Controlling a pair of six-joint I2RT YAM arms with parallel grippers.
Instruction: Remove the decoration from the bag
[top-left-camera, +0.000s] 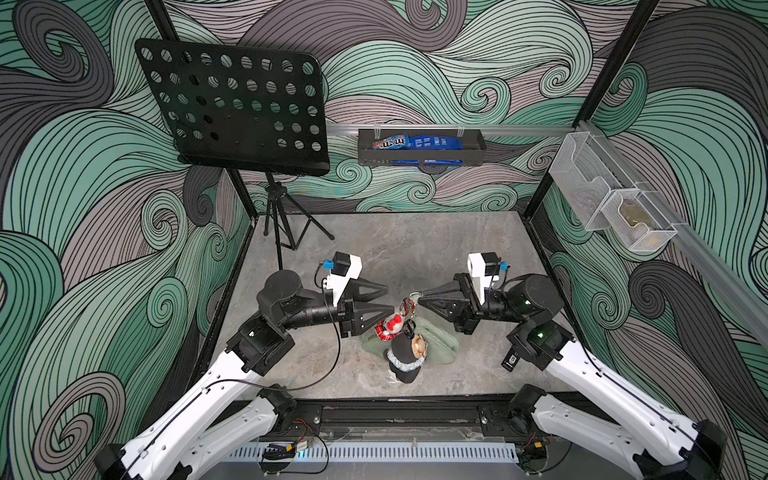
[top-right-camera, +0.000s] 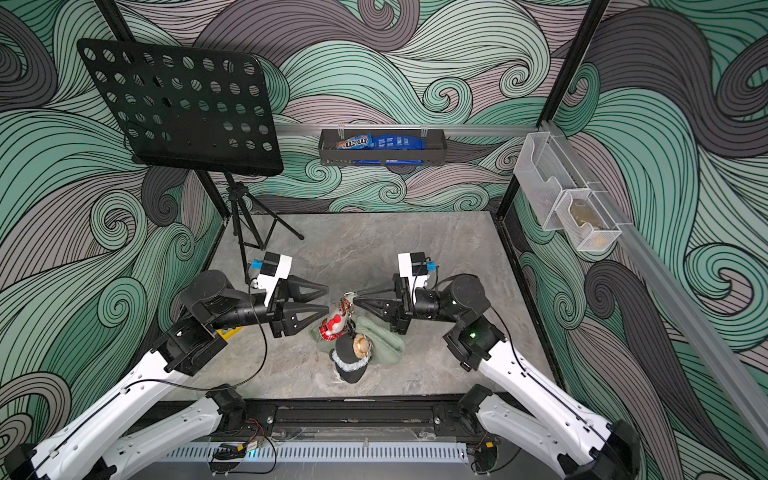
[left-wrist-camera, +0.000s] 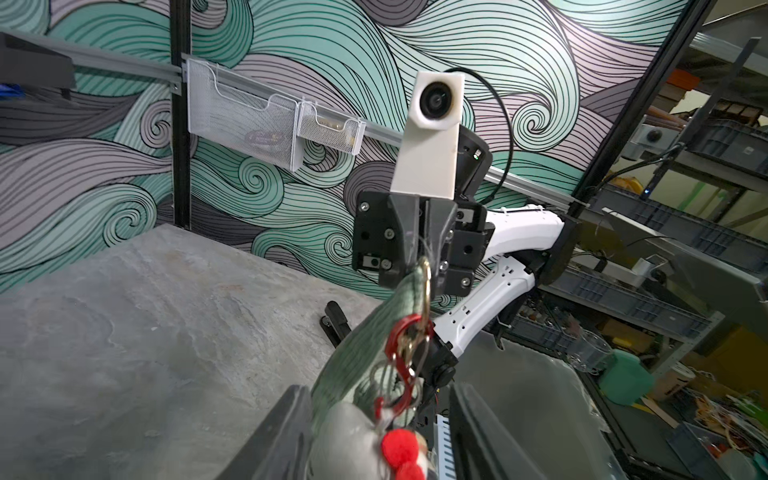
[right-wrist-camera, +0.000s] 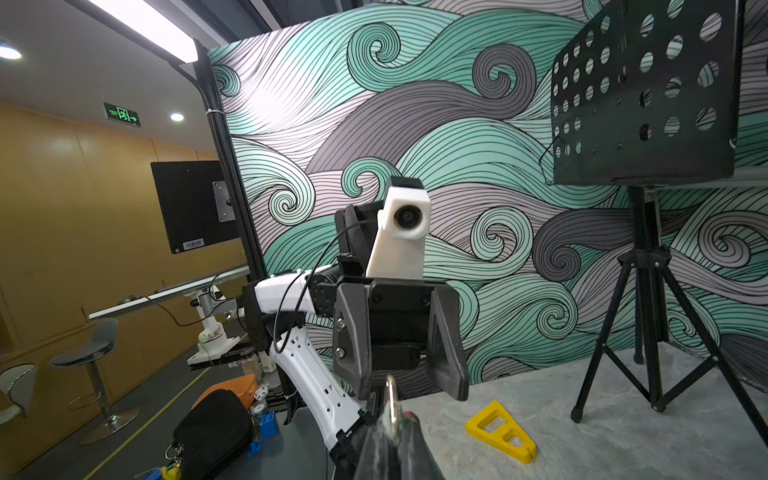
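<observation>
My right gripper (top-left-camera: 421, 298) is shut on a thin metal ring (right-wrist-camera: 390, 397), which stands between its fingertips. Below the ring hang a red clasp (left-wrist-camera: 393, 345) and the plush decoration: a red-and-white doll (top-left-camera: 390, 325) and a dark doll with a grey fluffy trim (top-left-camera: 405, 360). The sage-green bag (top-left-camera: 439, 342) lies behind the dolls, and some of its cloth (left-wrist-camera: 368, 336) reaches up toward the ring. Whether the ring is still joined to the bag is hard to tell. Facing it from the left, my left gripper (top-left-camera: 390, 299) stands open and grips nothing.
A yellow piece (right-wrist-camera: 502, 432) lies under the left arm. A small black object (top-left-camera: 509, 360) rests below the right arm. The black music stand (top-left-camera: 240, 104) rises at the back left. The rear of the grey table (top-left-camera: 416, 240) is clear.
</observation>
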